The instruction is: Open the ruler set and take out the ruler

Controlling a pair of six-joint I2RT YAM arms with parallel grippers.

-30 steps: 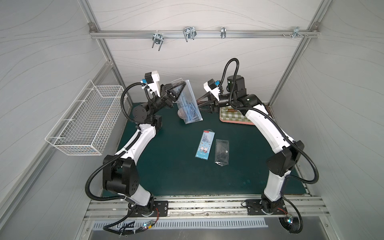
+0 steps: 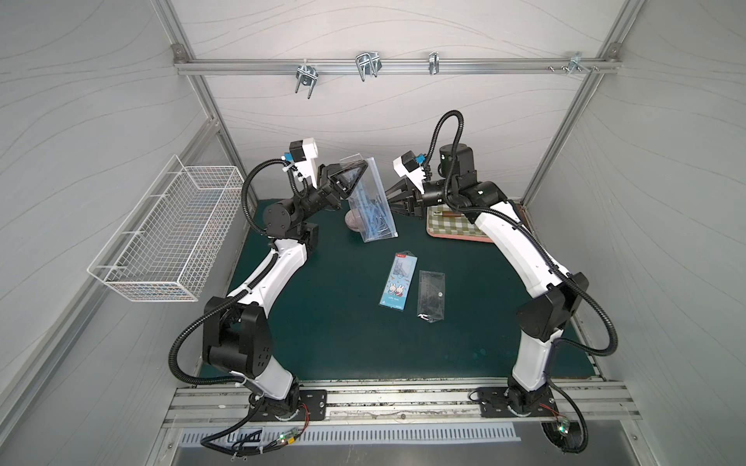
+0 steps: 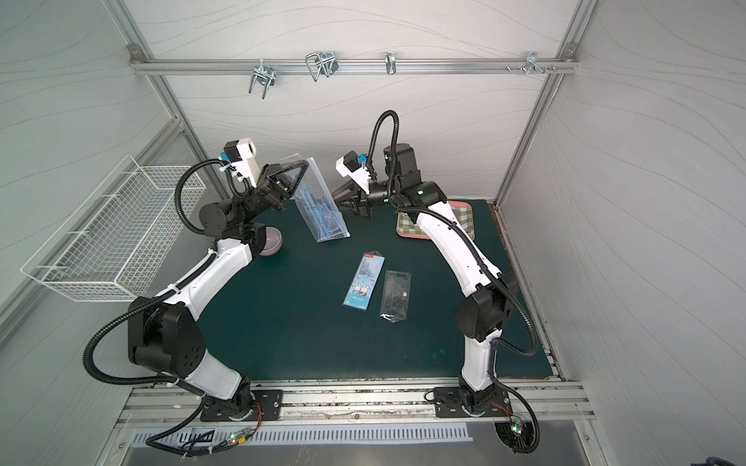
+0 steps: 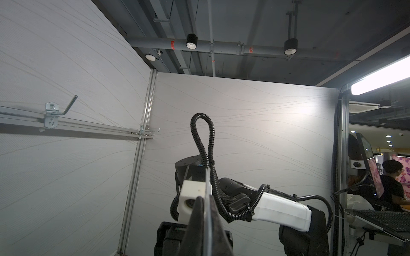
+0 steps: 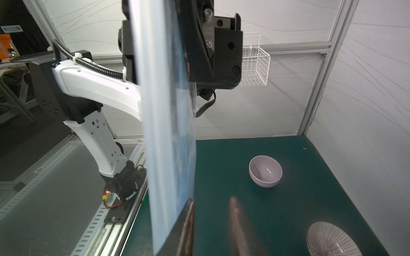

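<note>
A clear pouch [image 2: 375,213] with blue flat pieces inside hangs tilted in the air between the two arms. My left gripper is shut on the pouch's upper part; the thin edge of the pouch [image 4: 208,183] shows between its fingers. Facing the pouch from the other side is my right gripper, its fingers apart and the gap between them empty. In the right wrist view the pouch [image 5: 164,128] stands edge-on, close beside the left-hand finger [image 5: 184,226]; whether they touch I cannot tell. Single rulers inside are hard to make out.
On the green table lie a blue card pack [image 2: 398,279] and an empty clear sleeve [image 2: 431,295]. Two bowls, one plain [image 5: 265,171] and one striped [image 5: 331,239], show in the right wrist view. A checked tray [image 3: 458,213] sits under the right arm. The front of the table is free.
The left arm and the pouch have shifted slightly right, closer to the right gripper. The right gripper's fingers have come nearer together; its arm has hardly moved.
</note>
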